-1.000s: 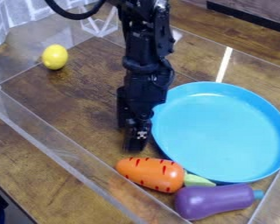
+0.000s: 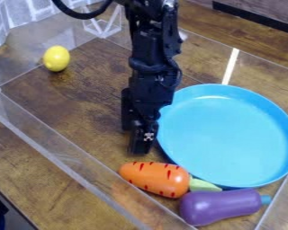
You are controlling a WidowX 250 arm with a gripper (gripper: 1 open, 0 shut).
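Note:
The black gripper (image 2: 141,135) hangs down over the wooden board, its tip close beside the left rim of a blue plate (image 2: 226,130). Its fingers are dark against the wood, and I cannot tell whether they are open or shut, or whether anything is between them. Below it lies a toy carrot (image 2: 155,177), orange with a pale green top. A purple toy eggplant (image 2: 218,206) rests to the carrot's right, below the plate.
A yellow lemon-like object (image 2: 57,58) sits at the upper left. Clear walls border the work area, with a transparent edge (image 2: 62,148) running along the lower left. The wooden surface (image 2: 68,99) left of the gripper is bare except for the yellow lemon-like object.

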